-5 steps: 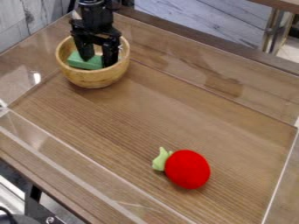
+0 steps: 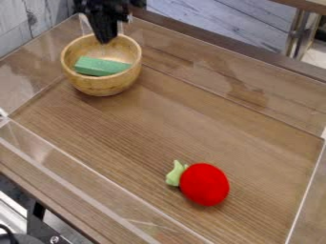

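A round wooden bowl (image 2: 121, 84) sits at the upper left of the table, with a green block (image 2: 99, 66) lying inside it. Above the bowl, at the top edge of the view, is my dark gripper (image 2: 109, 19), mostly out of frame; its fingertips are small and blurred, with nothing visible hanging from them. A red strawberry-like object (image 2: 204, 183) with a green top lies at the lower middle right.
The wooden table (image 2: 166, 129) is otherwise clear through the middle and right. A whitish wall borders the upper left, and a shelf edge (image 2: 287, 8) shows at the top right.
My gripper has risen up out of the bowl toward the top edge, leaving the green block in view inside the bowl. The red object has not moved.
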